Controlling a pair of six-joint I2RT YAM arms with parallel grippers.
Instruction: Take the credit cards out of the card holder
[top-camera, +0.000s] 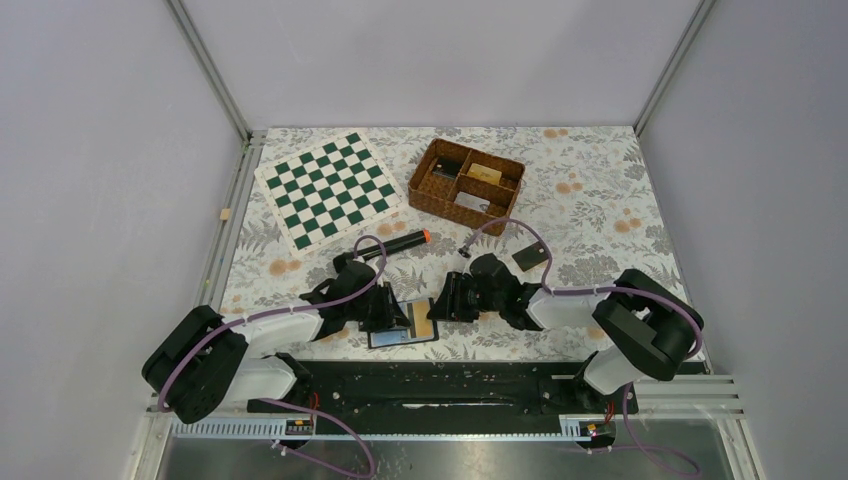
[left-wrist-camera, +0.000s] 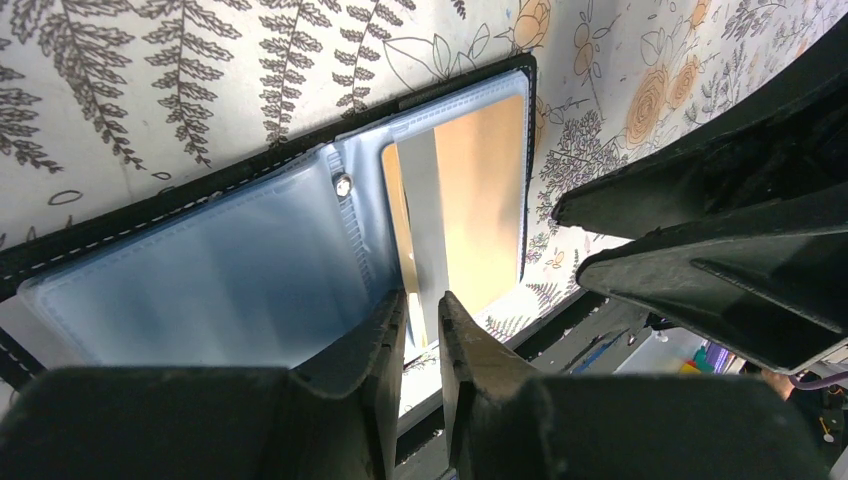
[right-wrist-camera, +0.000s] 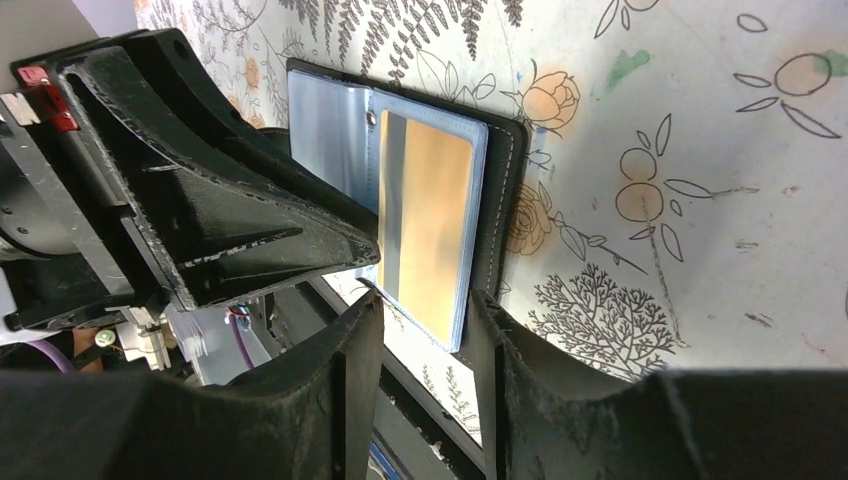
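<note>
The card holder (top-camera: 388, 339) lies unfolded at the table's front, black outside with pale blue inner sleeves (left-wrist-camera: 220, 270). In its right sleeve sits a gold card (right-wrist-camera: 436, 215) with a grey stripe; a second gold edge (left-wrist-camera: 398, 210) shows at its left side. My left gripper is slightly open, its tips at the cards' left edge near the sleeve's front end. My right gripper stands open more widely, one tip near the card's front corner and the other by the holder's right border. Whether the tips touch the cards I cannot tell.
A wicker basket (top-camera: 432, 204) with compartments holding several items stands at the back. Left of it lies a green checkered board (top-camera: 330, 190), with a black tube (top-camera: 400, 243) below. A small dark card (top-camera: 530, 257) lies to the right. Both grippers are close together over the holder.
</note>
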